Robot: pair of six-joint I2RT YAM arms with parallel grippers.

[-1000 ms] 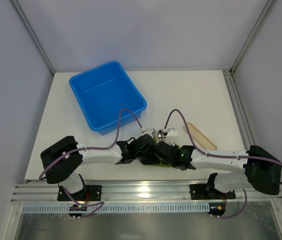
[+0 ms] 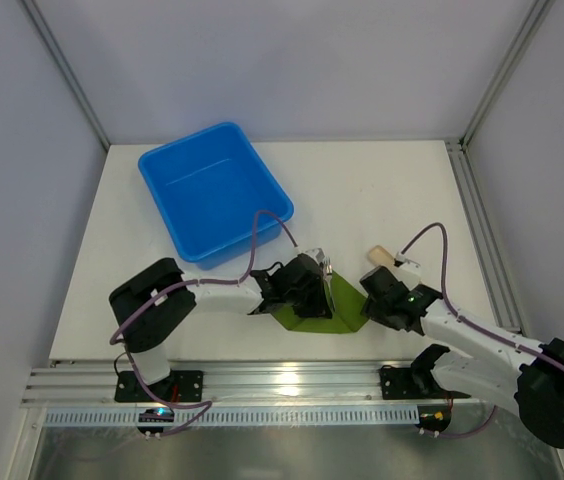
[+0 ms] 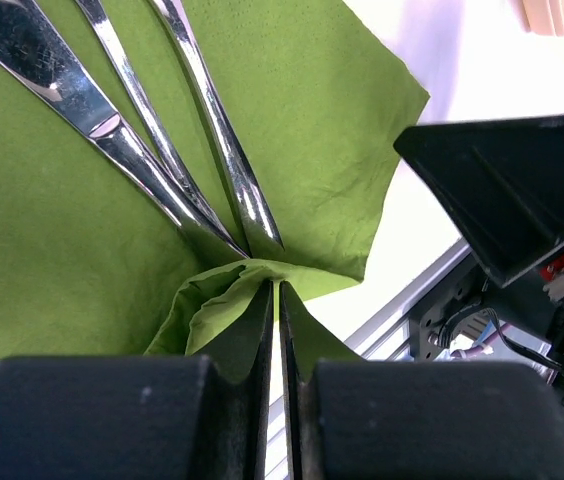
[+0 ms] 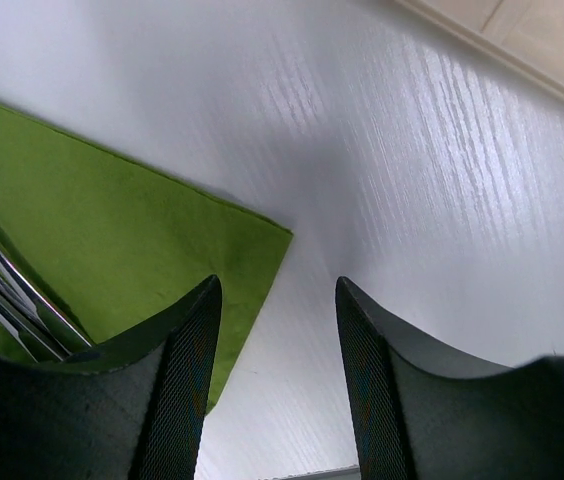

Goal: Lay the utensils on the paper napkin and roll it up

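Note:
A green napkin [image 2: 349, 290] lies on the table, partly hidden under both arms. Several shiny metal utensils, among them a knife [image 3: 112, 130], rest on it side by side. In the left wrist view, a raised fold of the napkin [image 3: 307, 278] covers the utensils' near ends. My left gripper is shut at this fold, with the cloth pinched at its fingertips. My right gripper stands open over the napkin's right corner [image 4: 252, 245], nothing held between its fingers. Utensil handles [image 4: 22, 300] show left of it.
A blue bin [image 2: 212, 190] stands at the back left. A light wooden-looking tray [image 2: 380, 257] lies behind the right gripper, partly hidden by it. Bare table spreads across the back right. The right gripper is close beside the left one.
My right gripper has moved right, away from the left one, baring more of the napkin and covering more of the tray. The left gripper has shifted slightly right.

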